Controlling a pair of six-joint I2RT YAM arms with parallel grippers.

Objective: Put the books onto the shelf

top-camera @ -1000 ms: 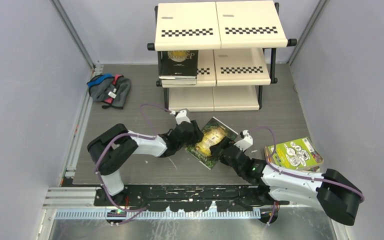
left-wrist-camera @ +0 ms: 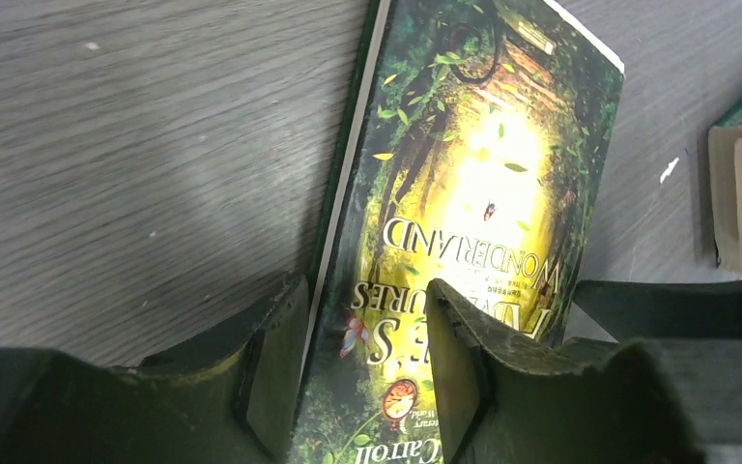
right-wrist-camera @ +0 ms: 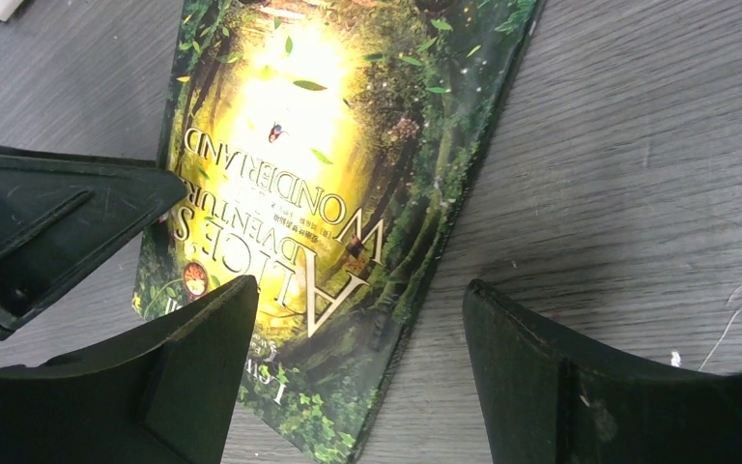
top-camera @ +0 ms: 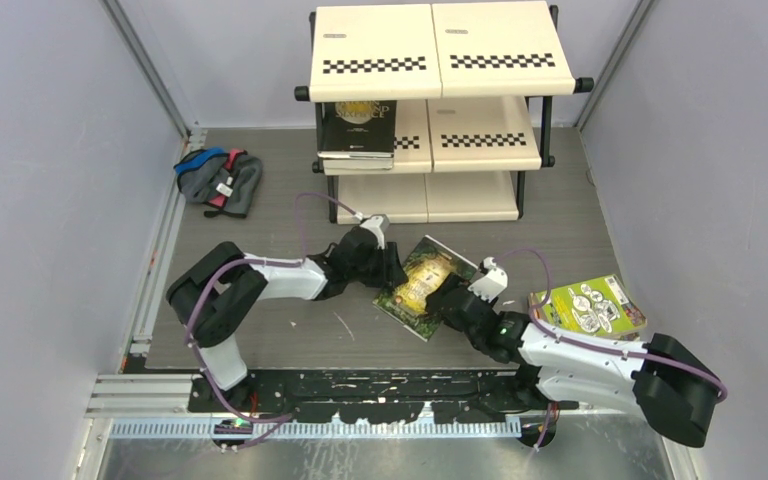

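Note:
The Alice book (top-camera: 426, 276), green and yellow, lies flat and turned at an angle on the table between my two arms. My left gripper is open at its left long edge: one finger (left-wrist-camera: 280, 358) is outside the edge, the other over the cover. On the opposite long side my right gripper stands open, one finger (right-wrist-camera: 208, 358) over the cover and the other (right-wrist-camera: 517, 358) above bare table. A dark finger (right-wrist-camera: 68, 232) of the left gripper reaches over the book in the right wrist view. Whether any fingertip touches the book I cannot tell.
A cream shelf rack (top-camera: 475, 205) stands behind, with dark books (top-camera: 360, 130) on its middle level at left. Green books (top-camera: 592, 308) are stacked at the right, beside my right arm. A grey bag (top-camera: 220, 182) lies at the left. Open table separates them.
The book has shifted very slightly. The right arm has barely moved.

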